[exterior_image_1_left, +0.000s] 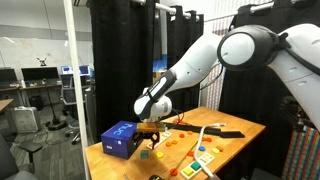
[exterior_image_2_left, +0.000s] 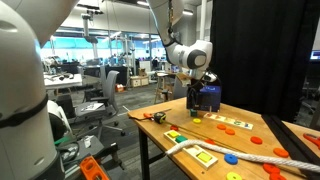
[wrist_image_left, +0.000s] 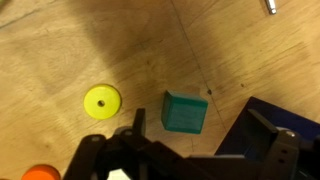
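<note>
A small dark green cube (wrist_image_left: 184, 112) lies on the wooden table, centred low in the wrist view. My gripper is open above it, with one dark finger to each side and bare table showing between the cube and both fingers. From exterior view 1, the gripper (exterior_image_1_left: 149, 138) hangs just above the cube (exterior_image_1_left: 144, 155), close to the front of the blue box (exterior_image_1_left: 119, 140). A yellow disc (wrist_image_left: 102, 101) lies left of the cube in the wrist view.
The blue box stands close beside the gripper; a dark blue surface (wrist_image_left: 240, 130) shows at lower right in the wrist view. An orange disc (wrist_image_left: 41, 173) lies at lower left. Several coloured discs and a long white rope (exterior_image_2_left: 235, 154) are spread over the table.
</note>
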